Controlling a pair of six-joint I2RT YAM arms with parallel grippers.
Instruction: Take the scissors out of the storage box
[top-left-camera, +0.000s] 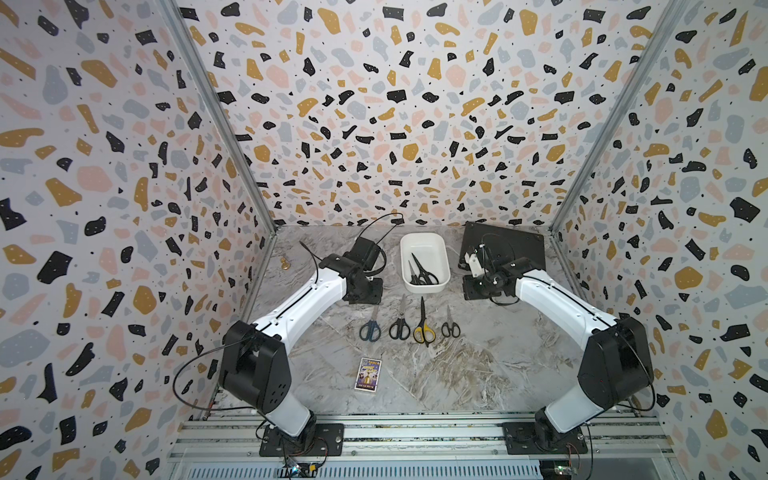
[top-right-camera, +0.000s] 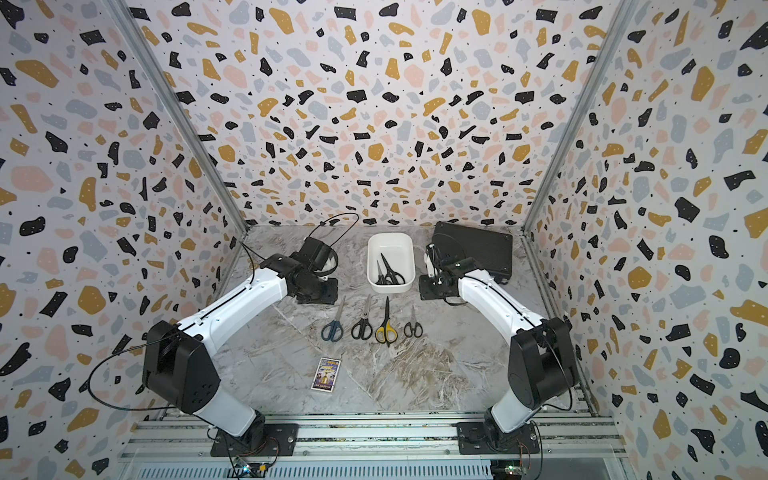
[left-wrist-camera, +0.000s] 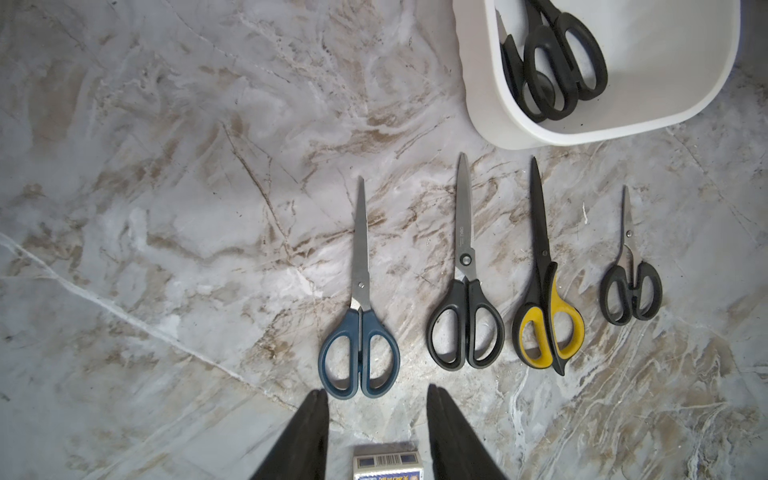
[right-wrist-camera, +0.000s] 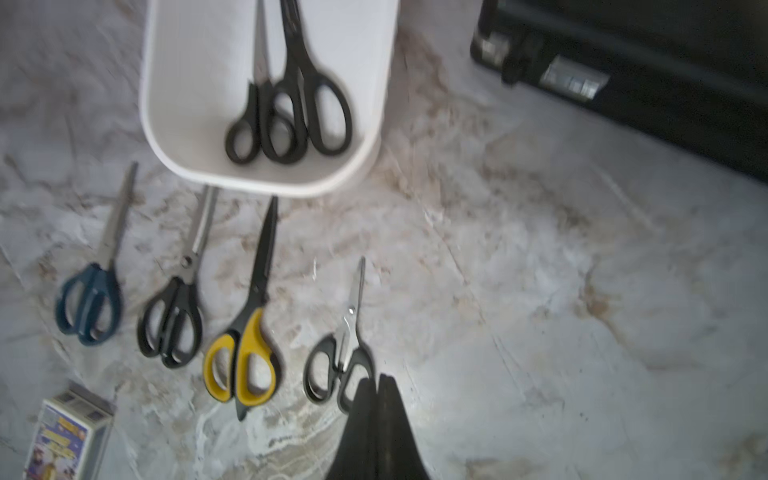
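Note:
The white storage box (right-wrist-camera: 180, 168) holds the large black scissors (right-wrist-camera: 300, 76), handles toward the near wall. Beside them lies a smaller pair with a silver blade and dark handles (right-wrist-camera: 249, 120), partly covered by the larger pair. My right gripper is shut, with nothing between its fingers; in the top left view it is outside the box, to its right. My left gripper stands open and empty over the table, to the left of the box.
In a row before the box lie blue scissors (left-wrist-camera: 360, 320), black-handled scissors (left-wrist-camera: 465, 304), yellow-and-black scissors (left-wrist-camera: 544, 312) and small scissors (left-wrist-camera: 630, 280). A card box (top-left-camera: 368, 374) sits nearer the front. Behind the right arm is a black case (top-right-camera: 480, 248). The front right table is clear.

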